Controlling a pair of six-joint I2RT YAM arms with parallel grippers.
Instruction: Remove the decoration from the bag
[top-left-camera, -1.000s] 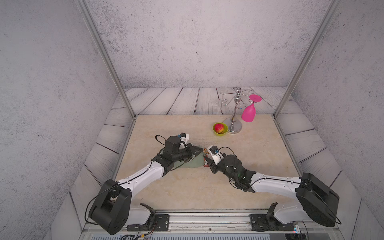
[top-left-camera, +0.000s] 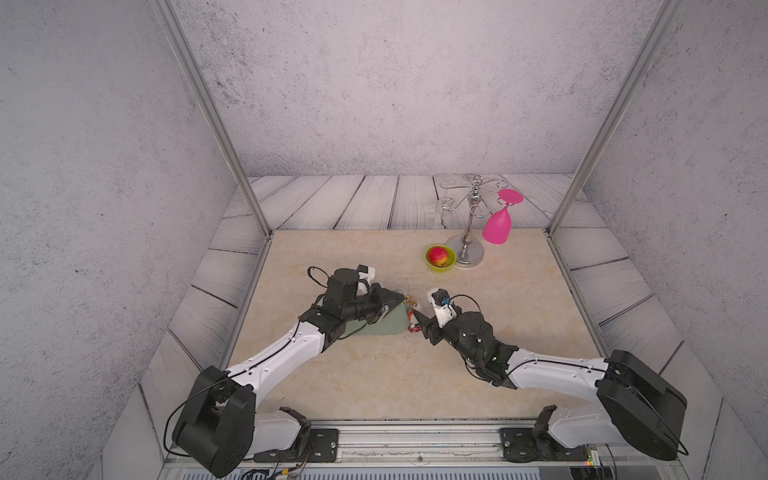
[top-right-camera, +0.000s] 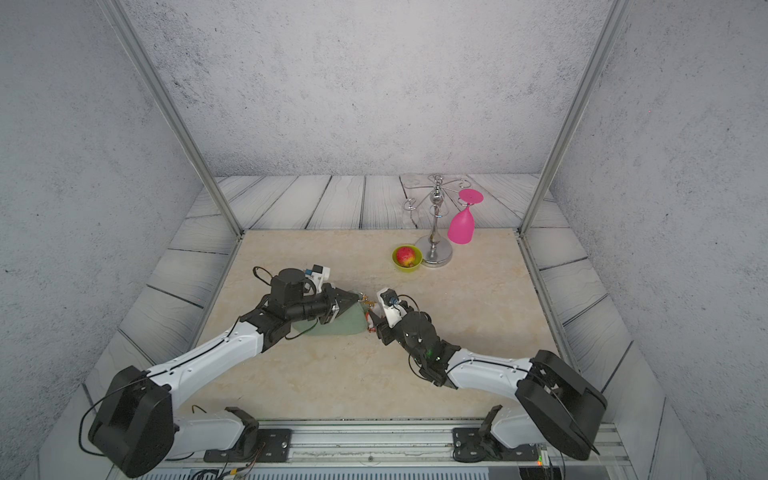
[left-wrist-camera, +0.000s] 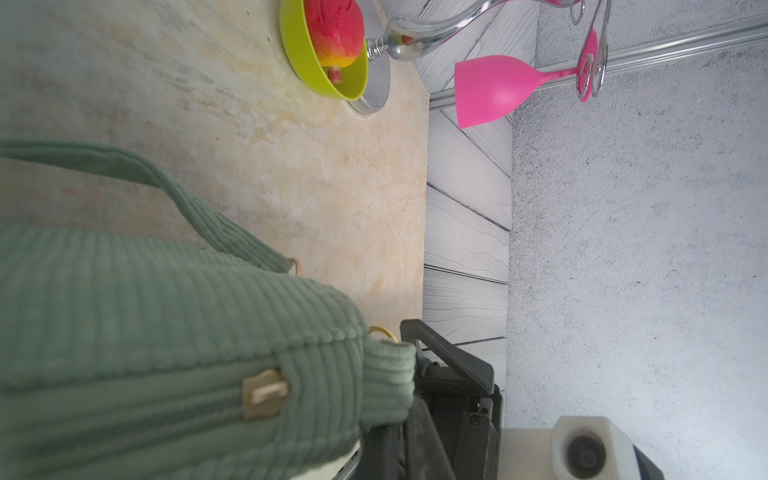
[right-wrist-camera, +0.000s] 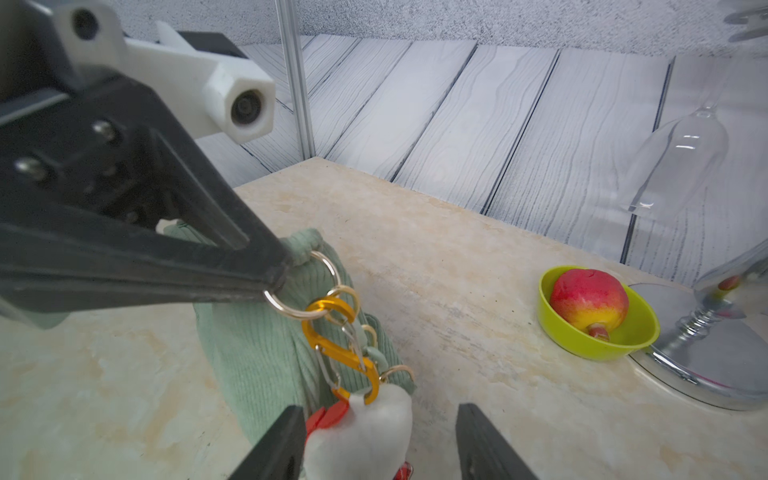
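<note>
The green corduroy bag (left-wrist-camera: 160, 312) lies at the table's centre, its strap behind it. My left gripper is shut at the metal ring on the bag's end. From that ring hang a gold carabiner (right-wrist-camera: 344, 356) and the decoration (right-wrist-camera: 360, 436), a white plush with red parts. My right gripper stands open just before the plush, a fingertip on either side of it in the right wrist view; whether they touch it I cannot tell.
A green bowl (top-left-camera: 429, 264) with a red fruit stands behind, beside a metal glass rack (top-left-camera: 469, 253) holding a pink glass (top-left-camera: 497, 226) and clear glass. The table's right and back left are clear.
Over the last second my right gripper moved slightly to the right. My left arm has shifted only slightly.
</note>
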